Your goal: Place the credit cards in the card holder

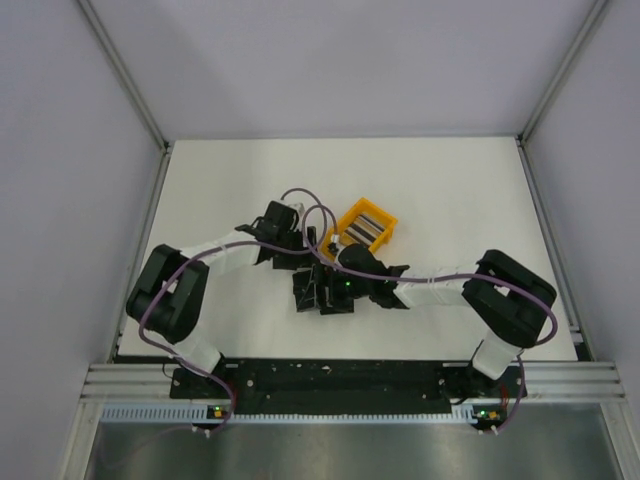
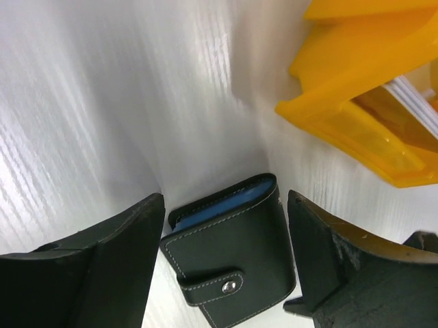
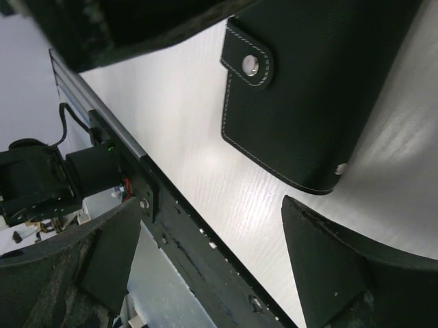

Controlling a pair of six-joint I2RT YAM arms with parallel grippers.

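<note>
The black leather card holder [image 1: 303, 290] lies on the table in front of the yellow rack. In the left wrist view the holder [image 2: 239, 263] shows its snap strap, with blue inside its open top edge. My left gripper is open, its fingers appearing on either side of the holder; contact cannot be told. The right gripper stands open beside the holder's other end, with nothing between its fingers. Several cards [image 1: 362, 230] stand in the yellow rack [image 1: 388, 215].
The rack [image 2: 342, 109] is close to the left gripper, behind the holder. Both grippers are near each other; a dark gripper part [image 3: 123, 34] crosses above the holder in the right wrist view. The table's left, right and back are clear.
</note>
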